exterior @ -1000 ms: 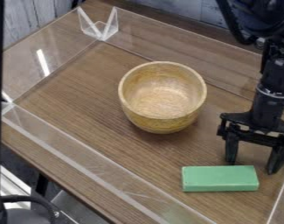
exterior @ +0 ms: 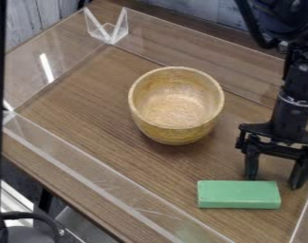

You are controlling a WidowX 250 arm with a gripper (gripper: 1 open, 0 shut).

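My black gripper (exterior: 273, 166) stands open at the right edge of the wooden table, its fingers pointing down close to the tabletop, with nothing seen between them. Just in front of it, toward the lower right, lies a flat mint-green rectangular block (exterior: 239, 194). A tan round bowl (exterior: 175, 106) sits upright near the middle of the table, to the upper left of the gripper.
The wooden tabletop (exterior: 93, 142) is clear on the left. A clear plastic piece (exterior: 107, 28) stands at the far upper left. Dark equipment (exterior: 17, 226) is at the lower left corner, beyond the table's edge.
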